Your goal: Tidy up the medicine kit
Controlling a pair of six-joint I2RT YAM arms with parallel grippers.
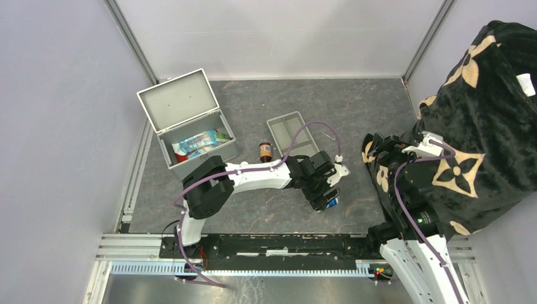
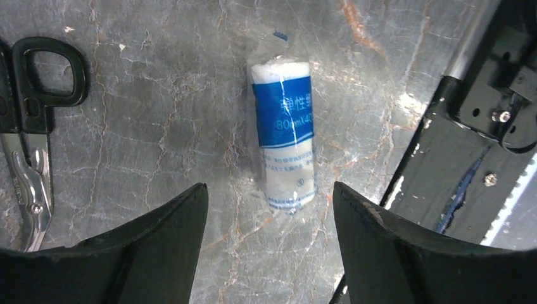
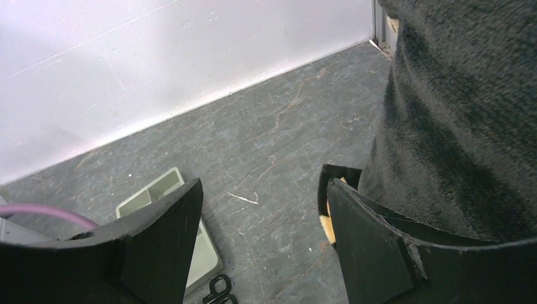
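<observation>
A wrapped bandage roll with a blue label [image 2: 284, 133] lies on the table beneath my left gripper, which is open around its near end from above, partly covering it in the top view. Black-handled scissors [image 2: 38, 104] lie to its left in the left wrist view. My right gripper is open and empty, beside the dark blanket at the right. The medicine box [image 1: 196, 152] stands open at the left, holding packets. A brown bottle [image 1: 266, 151] stands right of it.
A grey divided tray [image 1: 285, 125] sits at the back centre, partly behind the left arm. The patterned blanket [image 1: 481, 126] covers the right side. The back right of the table [image 1: 354, 101] is mostly clear.
</observation>
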